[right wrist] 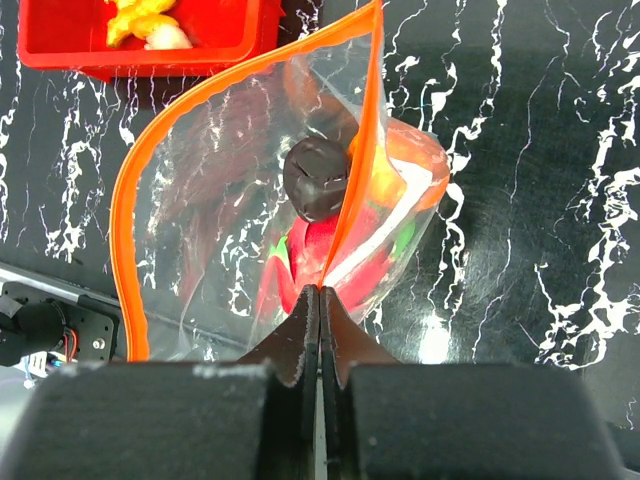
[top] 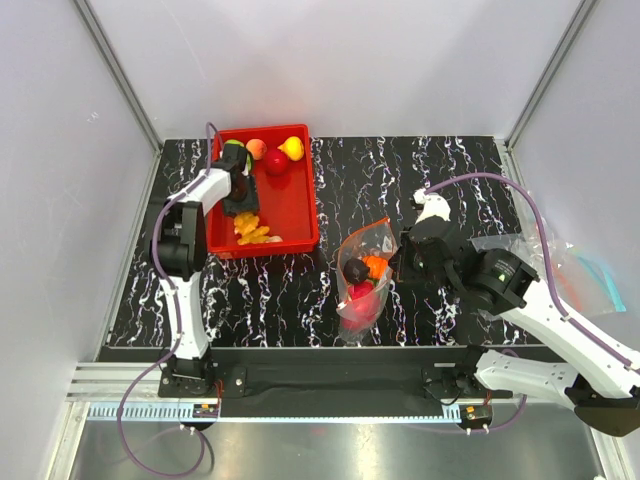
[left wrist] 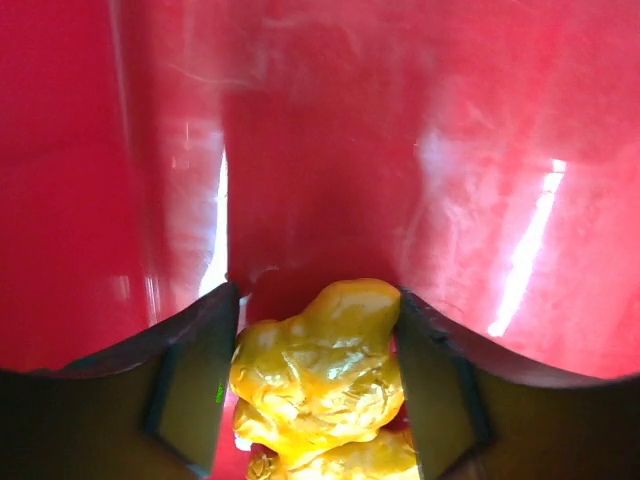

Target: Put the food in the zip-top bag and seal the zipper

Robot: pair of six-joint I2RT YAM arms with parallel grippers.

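Note:
In the red tray (top: 290,210), my left gripper is lowered with its fingers part open around a bumpy yellow food item (left wrist: 325,380). My right gripper is shut at the orange zipper edge of the clear bag (right wrist: 210,200), pinching that rim. Inside the bag are a dark round item (right wrist: 315,175), red food (right wrist: 310,240) and an orange item (right wrist: 420,160).
A yellow pear (top: 292,147), a red fruit (top: 276,162) and a peach (top: 256,148) are at the tray's back. Another clear bag (top: 570,275) lies at the far right. The middle back of the counter is clear.

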